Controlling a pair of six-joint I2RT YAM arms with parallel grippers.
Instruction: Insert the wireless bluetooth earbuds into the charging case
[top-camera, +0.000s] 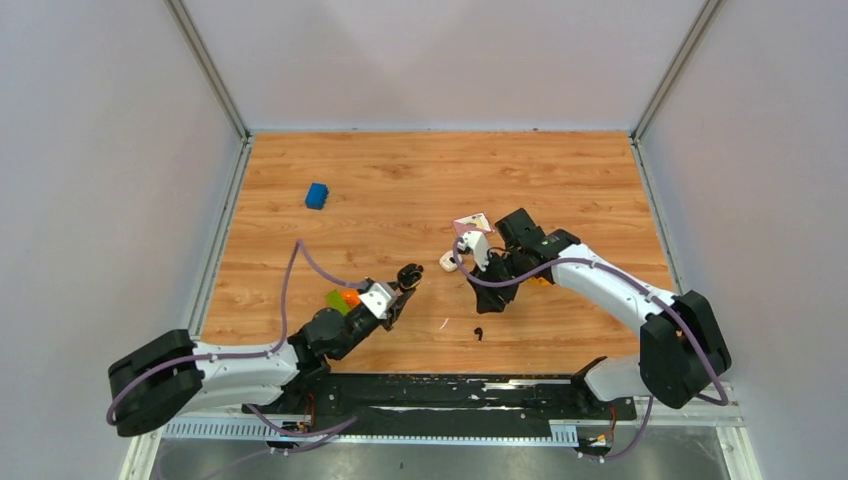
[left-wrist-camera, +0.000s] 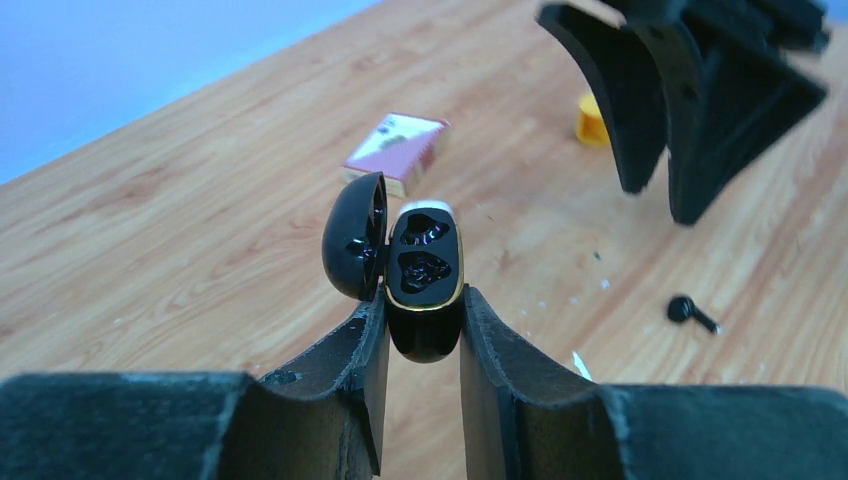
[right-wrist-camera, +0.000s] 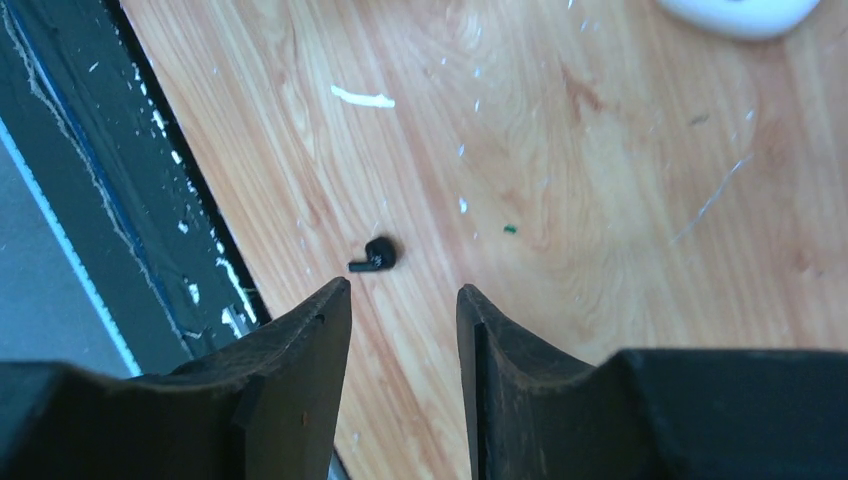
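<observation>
The black charging case (left-wrist-camera: 425, 265) stands with its lid (left-wrist-camera: 357, 236) open and two dark hollows facing up. My left gripper is shut on its lower end; from the top the case (top-camera: 410, 277) is left of the table's middle. One black earbud (top-camera: 479, 333) lies on the wood near the front edge. Over the table, behind that earbud in the top view, my right gripper (top-camera: 490, 305) hangs open. The right wrist view shows the earbud (right-wrist-camera: 378, 254) just beyond the open gripper, nothing between its fingers. A second earbud is not visible now.
A white rounded device (top-camera: 449, 262) and a pink box (top-camera: 473, 223) lie behind the right gripper. Orange (top-camera: 350, 297) and green (top-camera: 337, 302) pieces sit beside the left arm. A blue block (top-camera: 316, 196) is far left; a yellow piece (left-wrist-camera: 592, 122) lies beyond the right gripper.
</observation>
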